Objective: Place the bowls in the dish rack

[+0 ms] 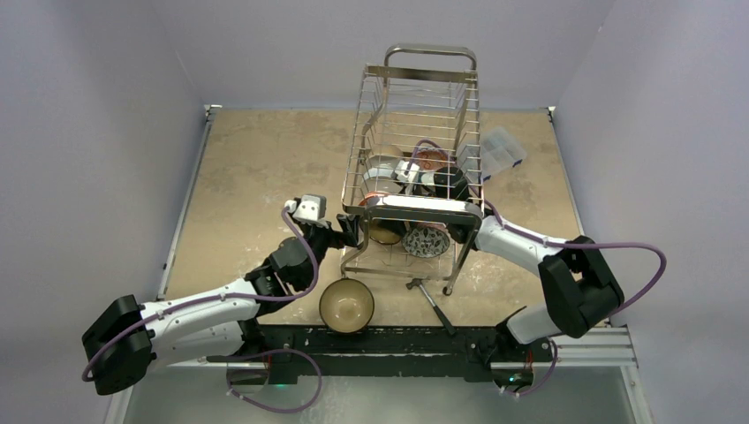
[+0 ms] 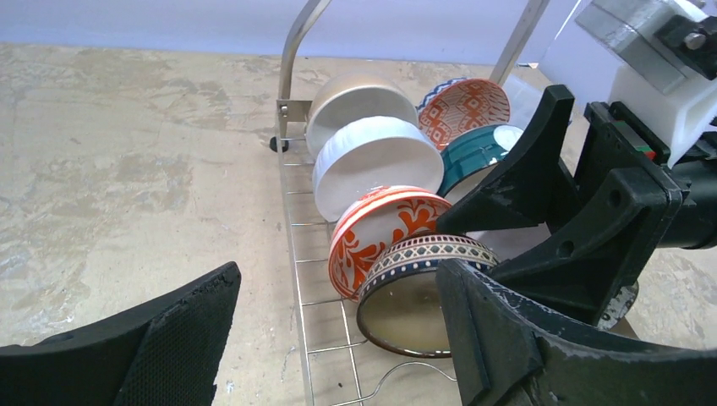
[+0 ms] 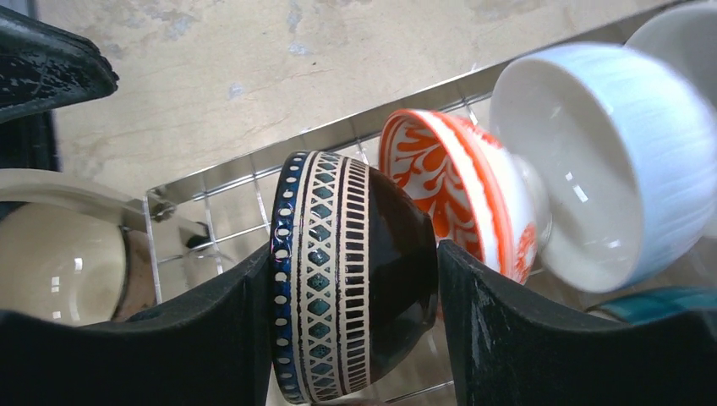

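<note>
In the lower tier of the wire dish rack (image 1: 422,72), a dark bowl with a patterned band (image 3: 325,271) stands tilted on its side. My right gripper has its fingers on both sides of this bowl, partly apart; whether they grip it is unclear. Behind it lean an orange-and-white bowl (image 2: 397,224), a white bowl (image 2: 380,165), a cream bowl (image 2: 355,100), a teal bowl (image 2: 473,156) and an orange patterned bowl (image 2: 465,110). My left gripper is open and empty at the rack's front left. A tan bowl (image 1: 346,306) rests on the table before the rack.
A grey patterned bowl (image 1: 426,240) sits at the rack's front right. A hammer (image 1: 431,305) lies in front of the rack, and a clear plastic container (image 1: 502,151) behind it to the right. The table's left side is bare.
</note>
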